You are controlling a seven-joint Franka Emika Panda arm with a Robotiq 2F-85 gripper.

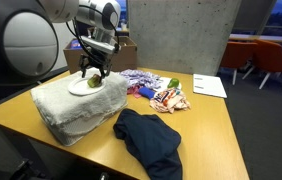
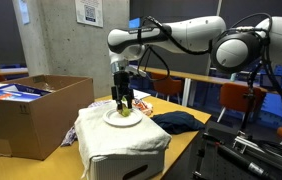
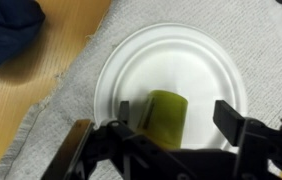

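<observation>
A green and brownish object (image 3: pixel 164 118), its kind not clear, lies on a round white plate (image 3: pixel 206 70). In exterior view 1 the object (image 1: pixel 94 82) is toward the plate's right side. My gripper points down over the plate, its fingers (image 3: pixel 226 117) spread apart on either side of the object with visible room between. In exterior view 2 the gripper (image 2: pixel 123 103) is just above the object, very close to it; whether they touch cannot be told. The plate (image 2: pixel 113 119) rests on a light towel (image 2: pixel 106 140) draped over a box-like form.
A dark folded cloth (image 1: pixel 148 140) lies on the table in front. Patterned cloths (image 1: pixel 169 98) and a white sheet (image 1: pixel 209 85) lie farther back. An open cardboard box (image 2: pixel 51 95) stands beside the towel. The table's right part is clear.
</observation>
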